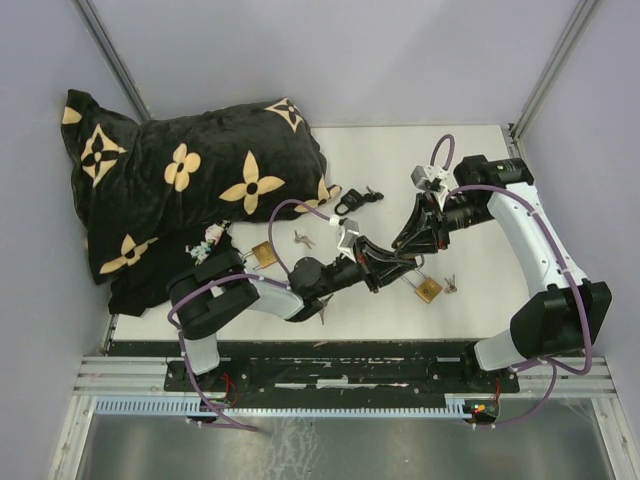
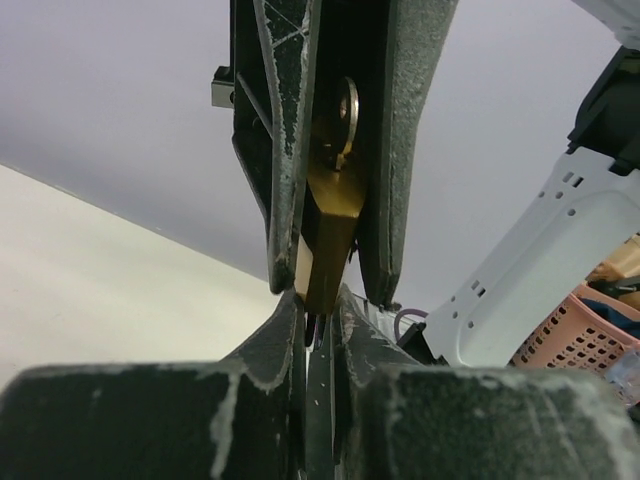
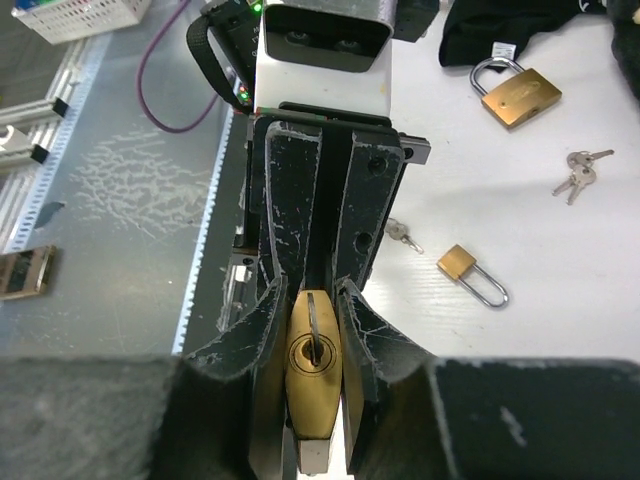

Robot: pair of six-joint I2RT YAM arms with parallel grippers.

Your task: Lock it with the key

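My right gripper is shut on a brass padlock (image 3: 313, 395). A thin key (image 3: 312, 310) stands edge-on in the keyhole, facing the right wrist camera. In the left wrist view the key's round head (image 2: 348, 115) rises from the brass body (image 2: 332, 235), between the right gripper's dark fingers (image 2: 403, 130). The left gripper's (image 2: 322, 310) fingertips meet the body's opposite end with a narrow gap between them; whether they clamp it cannot be made out. From above, both grippers come together right of centre, a small metal loop (image 1: 418, 263) showing beneath them.
On the table at right lie another padlock (image 1: 428, 290) and some keys (image 1: 450, 284). At left are a padlock (image 1: 264, 254) and keys (image 1: 304, 239). Dark items (image 1: 358, 199) lie farther back, near the patterned black cloth (image 1: 200, 170). Clear table spreads behind the right arm.
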